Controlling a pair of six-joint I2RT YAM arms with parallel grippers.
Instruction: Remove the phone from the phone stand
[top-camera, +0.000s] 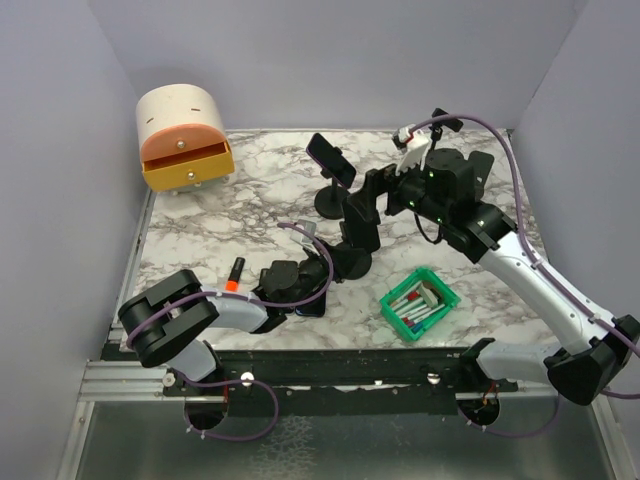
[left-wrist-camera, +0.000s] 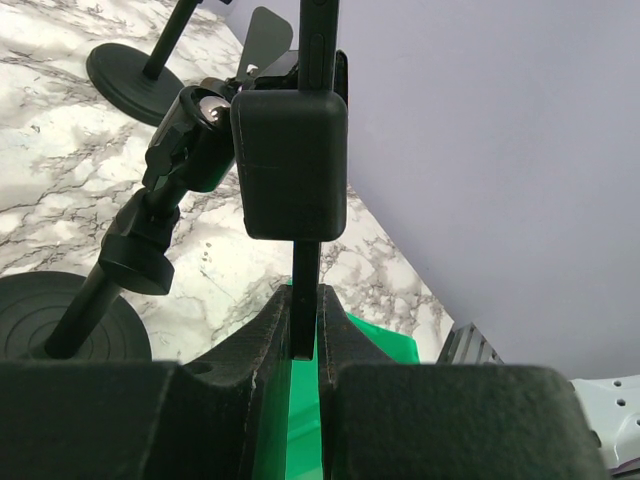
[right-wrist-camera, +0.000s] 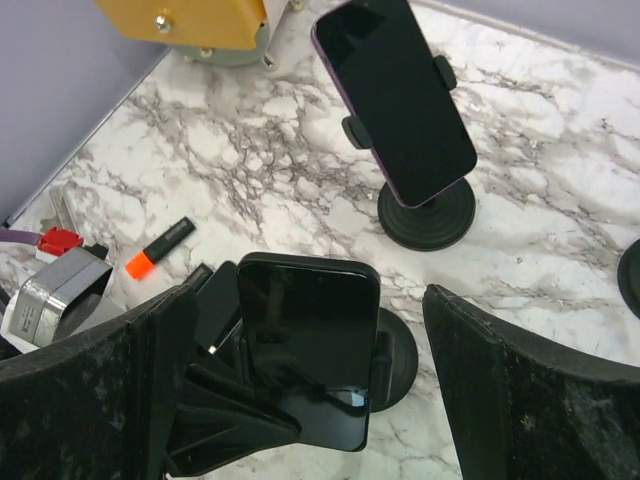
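A black phone (right-wrist-camera: 308, 320) stands clamped in a black stand (left-wrist-camera: 125, 245), just in front of another phone stand. In the left wrist view the phone is seen edge-on, and my left gripper is shut on its lower end, below the clamp's pad (left-wrist-camera: 292, 165). My right gripper is open above the phone; its fingers (right-wrist-camera: 490, 370) appear on either side of it in the right wrist view, with a gap at the right. Whether the other finger touches the phone is unclear.
A second phone (right-wrist-camera: 400, 100) sits in its own stand behind, and another (top-camera: 480, 168) is behind my right arm. A green basket (top-camera: 388, 303) of markers lies front right. A small drawer chest (top-camera: 185, 140) is back left; an orange-tipped marker (top-camera: 235, 272) lies left.
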